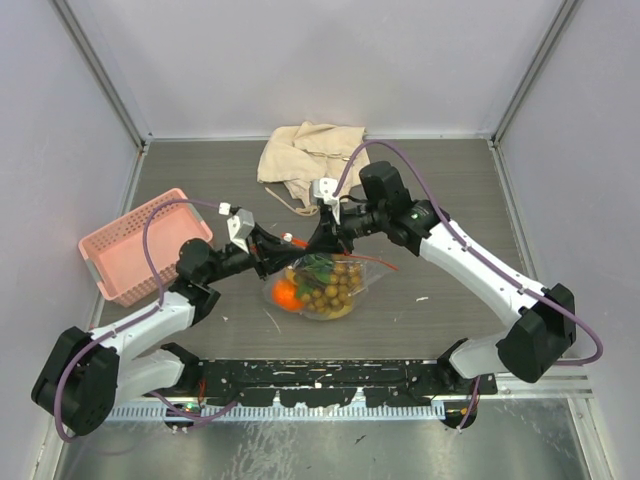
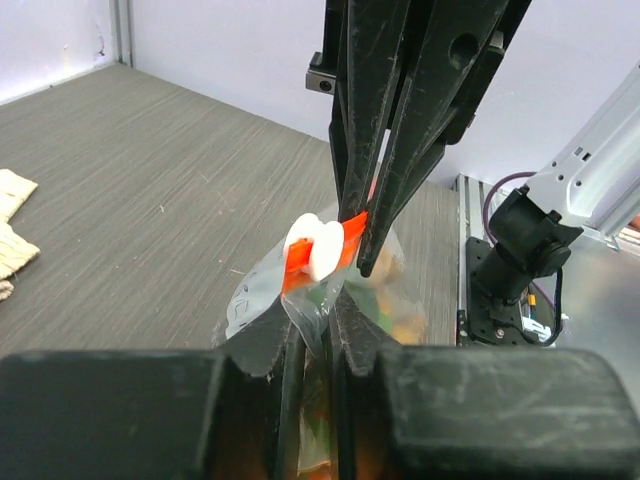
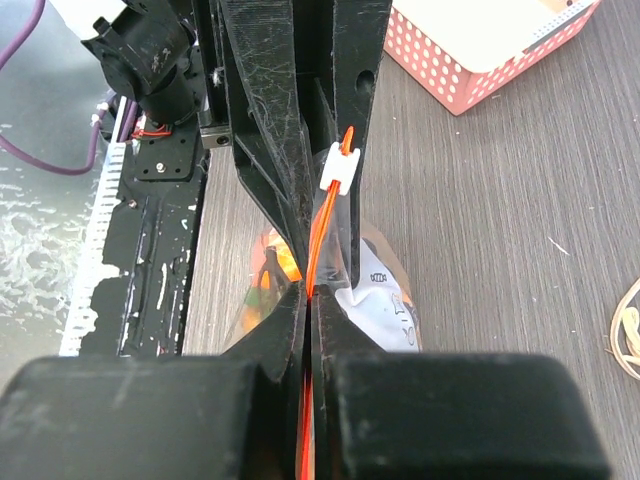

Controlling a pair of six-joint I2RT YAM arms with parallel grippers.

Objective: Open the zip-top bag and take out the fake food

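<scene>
A clear zip top bag (image 1: 330, 290) of fake food, with orange and round brown pieces and green leaves, lies on the table under both grippers. My right gripper (image 1: 318, 248) is shut on its top edge at the orange zip strip (image 3: 322, 220), by the white slider (image 3: 338, 168). My left gripper (image 1: 292, 255) is at the same edge from the left, its fingers close together round the clear film below the slider; whether they are fully shut is hard to tell.
A pink basket (image 1: 125, 270) stands at the left. A folded beige cloth bag (image 1: 305, 155) lies at the back. The table right of the bag is clear.
</scene>
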